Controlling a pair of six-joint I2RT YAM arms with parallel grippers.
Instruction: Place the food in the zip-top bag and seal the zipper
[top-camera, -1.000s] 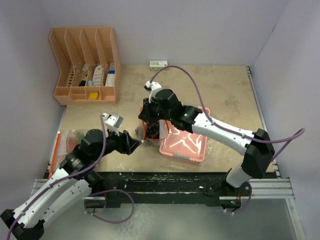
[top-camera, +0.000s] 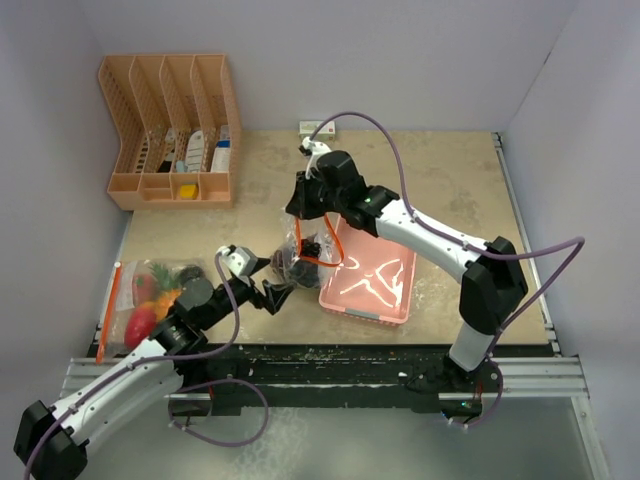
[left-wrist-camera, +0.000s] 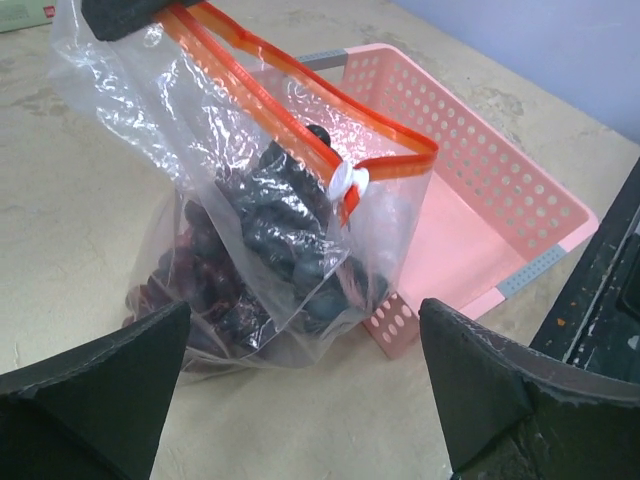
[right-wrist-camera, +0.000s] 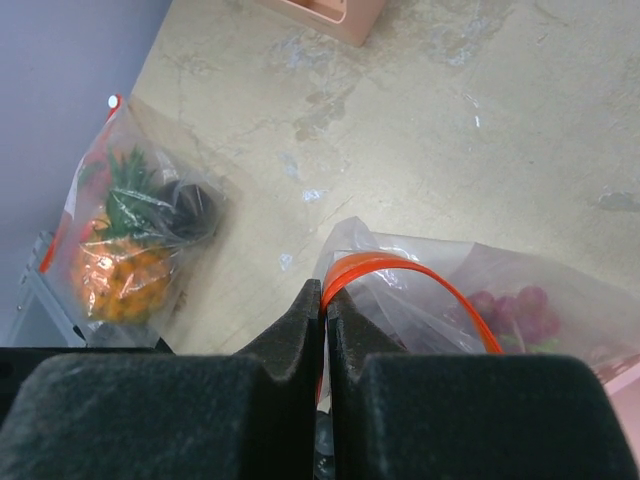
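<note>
A clear bag with an orange zip (left-wrist-camera: 250, 270) holds dark plums and red grapes; its white slider (left-wrist-camera: 348, 180) dangles near the front. My right gripper (top-camera: 298, 208) is shut on the bag's orange rim and holds it up, as the right wrist view (right-wrist-camera: 325, 305) shows. My left gripper (top-camera: 272, 280) stands open just in front of the bag's lower part, its fingers apart and empty. Another zip bag (top-camera: 140, 305), with pineapple and other food inside, lies at the left, partly behind the left arm.
A pink basket (top-camera: 370, 290) stands just right of the bag. A peach-coloured plastic divided organizer (top-camera: 140, 185) is at the back left, and a small white box (top-camera: 317, 129) at the back. The right of the table is clear.
My right gripper has moved back and lifted the bag's rim, opening out the orange loop. My left gripper has shifted slightly right and lower toward the bag.
</note>
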